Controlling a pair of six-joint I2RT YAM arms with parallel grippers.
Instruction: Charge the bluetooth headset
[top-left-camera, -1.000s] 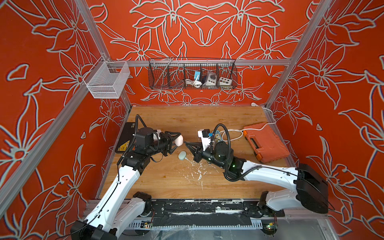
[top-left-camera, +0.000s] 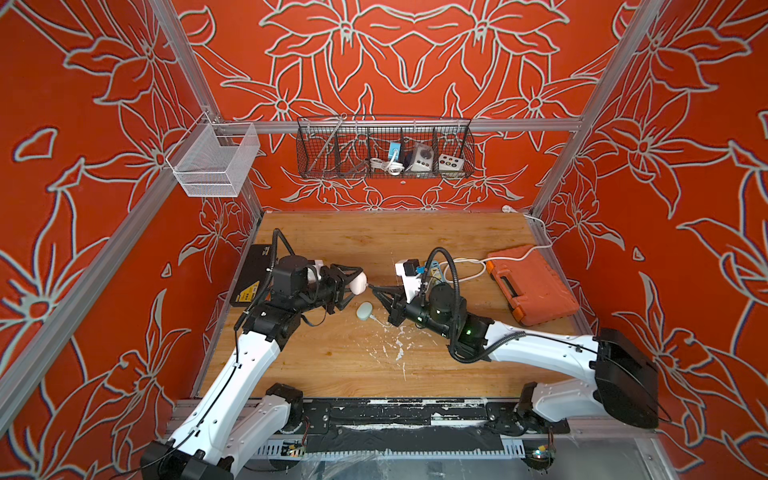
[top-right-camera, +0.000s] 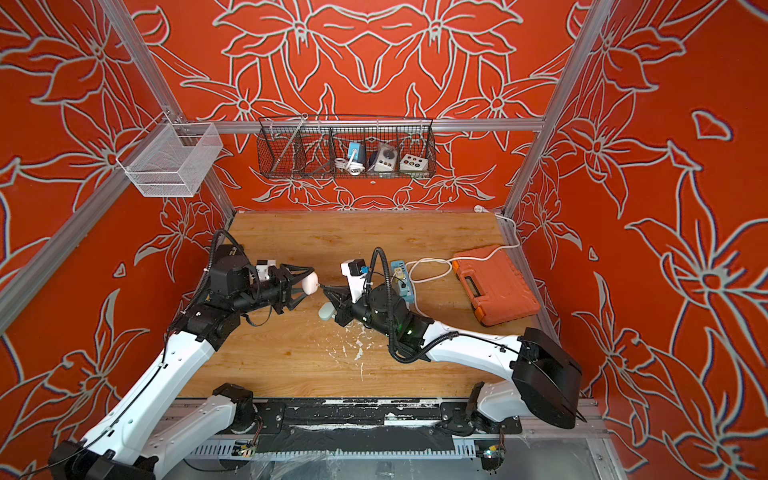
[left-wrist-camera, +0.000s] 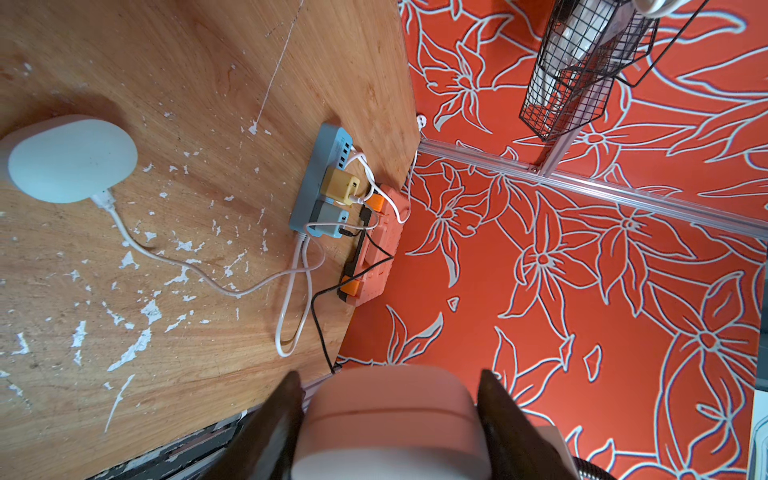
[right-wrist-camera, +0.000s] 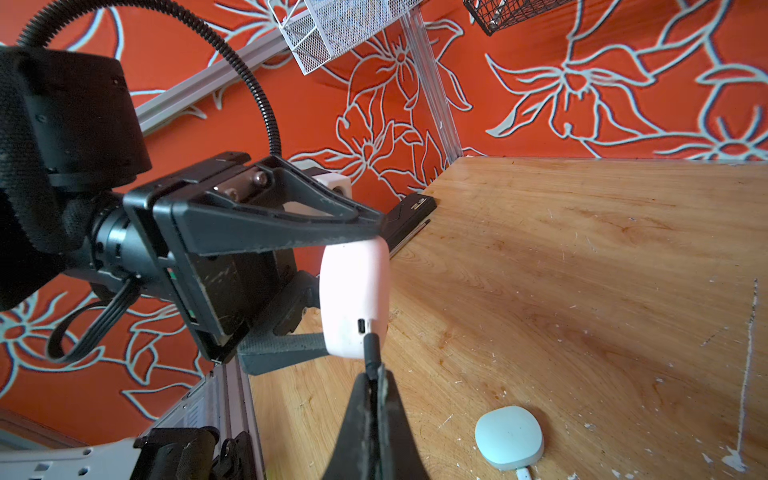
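Observation:
My left gripper (top-left-camera: 349, 286) is shut on a pale pink-white headset case (right-wrist-camera: 353, 280), held sideways above the table, with a small slot showing low on its side. My right gripper faces it, shut, its tips at the case's lower part just below that slot; whether a thin plug sits between them I cannot tell. A pale mint rounded case (left-wrist-camera: 72, 158) lies on the table below, with a white cable (left-wrist-camera: 184, 264) attached, running toward a blue power strip (left-wrist-camera: 316, 180) with adapters.
An orange toolbox (top-left-camera: 534, 284) lies at the right, a black flat case (top-left-camera: 248, 272) at the left. Wire baskets (top-left-camera: 384, 148) hang at the back wall and left corner. The back of the wooden table (top-left-camera: 384, 236) is clear.

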